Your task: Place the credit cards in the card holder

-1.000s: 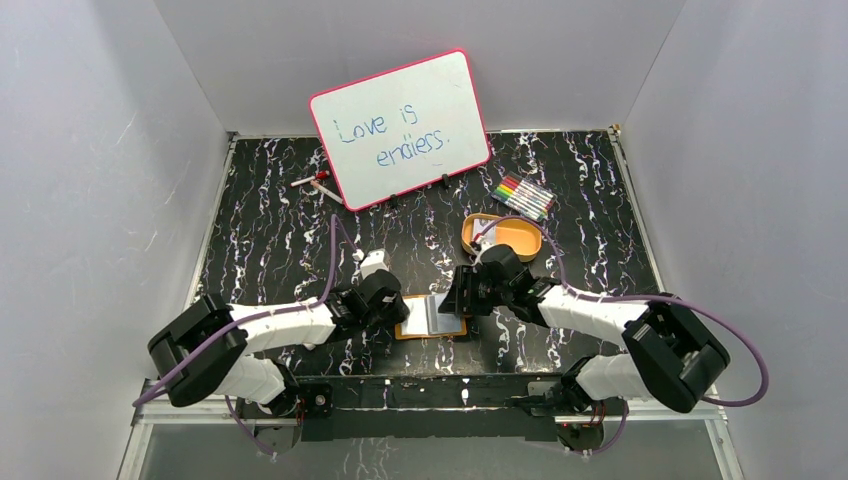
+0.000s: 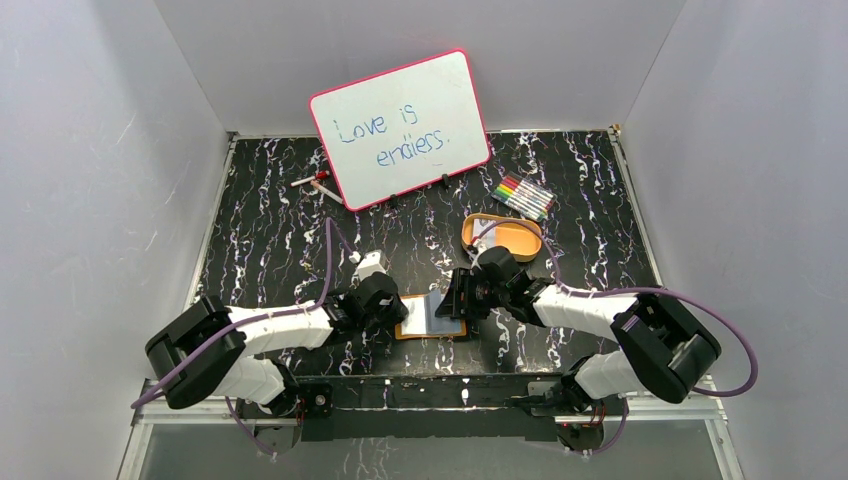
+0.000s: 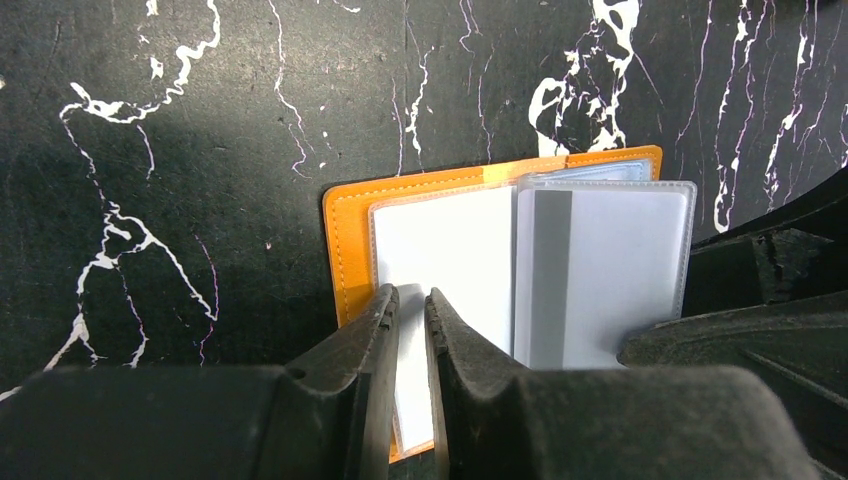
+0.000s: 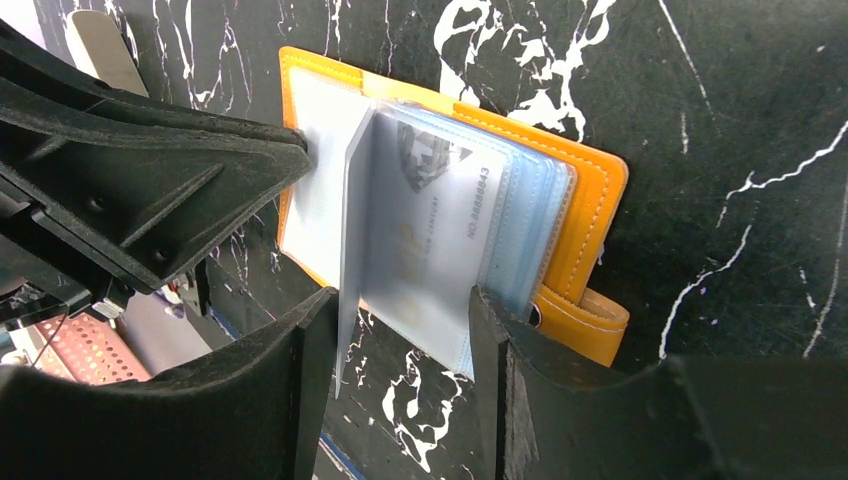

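The card holder (image 2: 413, 318) lies open on the table, an orange cover with clear sleeve pages. In the left wrist view my left gripper is over the holder's white left page (image 3: 445, 255), its fingertips slightly apart, nothing gripped between them. My right gripper is open above the sleeves. One clear page (image 4: 352, 215) stands up edge-on beside its left finger, between the open fingers. Under that page a sleeve (image 4: 435, 215) shows a card with a printed number. More cards (image 2: 484, 231) lie in the orange tray (image 2: 522, 258).
A whiteboard (image 2: 400, 130) stands at the back, with loose pens (image 2: 327, 191) by its left side. A pack of coloured markers (image 2: 524, 196) lies behind the tray. Table to the holder's left is clear.
My right gripper has shifted slightly left over the holder, and the page by it now looks darker and lifted. The left arm has barely moved.
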